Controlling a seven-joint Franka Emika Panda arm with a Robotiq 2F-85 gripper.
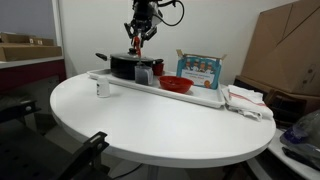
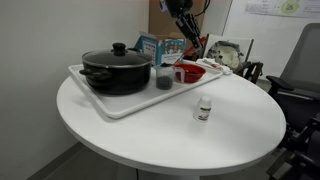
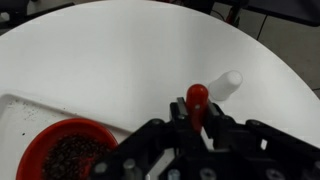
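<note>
My gripper is shut on a red utensil, whose rounded red end pokes up between the dark fingers in the wrist view. In exterior view 1 the red utensil hangs upright above the tray, in front of the black pot and over a clear cup. The cup holds something dark. A red bowl sits to the right of the cup; dark, bean-like pieces fill this bowl in the wrist view. The utensil's lower end is hard to make out.
A white tray carries the pot, cup, bowl and a blue picture box. A small white bottle stands alone on the round table. White cloths lie at the right. The table's front is clear.
</note>
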